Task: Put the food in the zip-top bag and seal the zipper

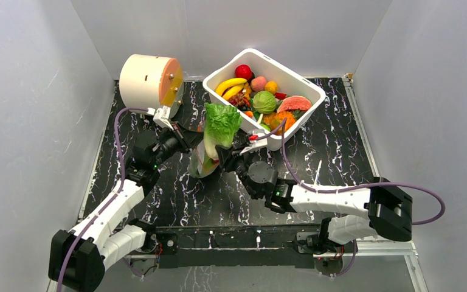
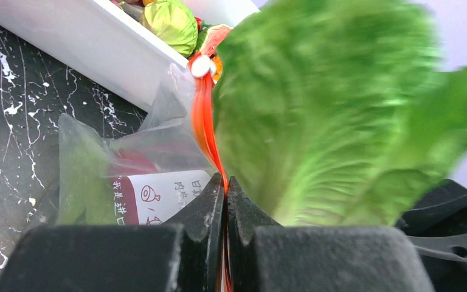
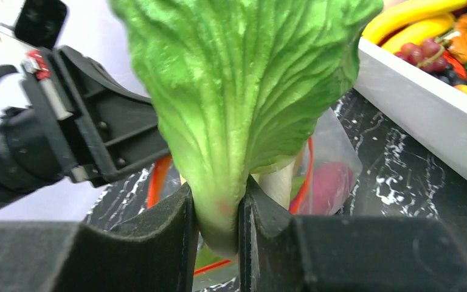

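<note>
A clear zip-top bag (image 1: 200, 164) (image 2: 103, 182) with a red-orange zipper edge (image 2: 202, 121) stands on the counter, with red and green food inside. My left gripper is shut on that zipper edge. My right gripper is shut on the pale stem of a leafy lettuce head (image 1: 221, 121) (image 3: 243, 85), held upright over the bag's mouth with its lower end down among the bag's edges. The lettuce hides much of the bag in the top and right wrist views.
A white bin (image 1: 301, 85) of mixed food stands behind the bag. A cream and orange cylinder (image 1: 143, 82) sits at the back left. The right part of the dark marble counter (image 1: 334, 146) is mostly clear.
</note>
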